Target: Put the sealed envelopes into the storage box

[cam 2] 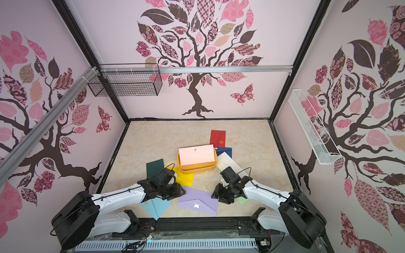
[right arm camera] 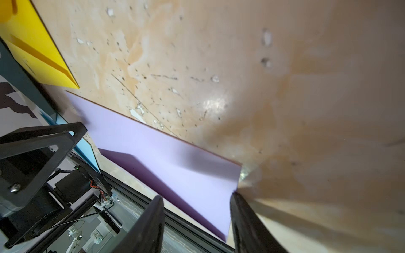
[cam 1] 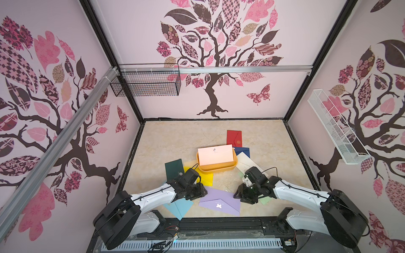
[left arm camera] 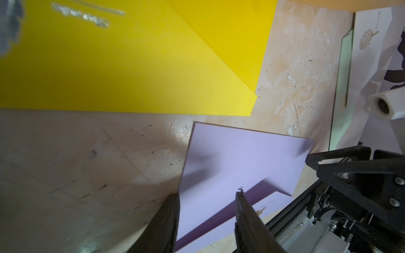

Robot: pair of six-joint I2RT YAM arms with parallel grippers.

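The lilac envelope [cam 1: 219, 198], with a white butterfly seal, lies flap up near the table's front edge. At its left end my left gripper stands part open, one finger at the envelope's left edge, the other over it. My right gripper is likewise part open at the right end, with one finger by the right edge. Neither finger is closed on the paper. Behind, the orange storage box [cam 1: 223, 168] holds an upright pale pink envelope [cam 1: 216, 155].
Around the box lie a yellow [cam 1: 207, 180], a dark green [cam 1: 173, 169], a red [cam 1: 234, 137], a navy [cam 1: 242, 151] and a cream envelope [cam 1: 248, 161]. A light blue envelope [cam 1: 180, 207] lies below my left arm. The table's back left is bare.
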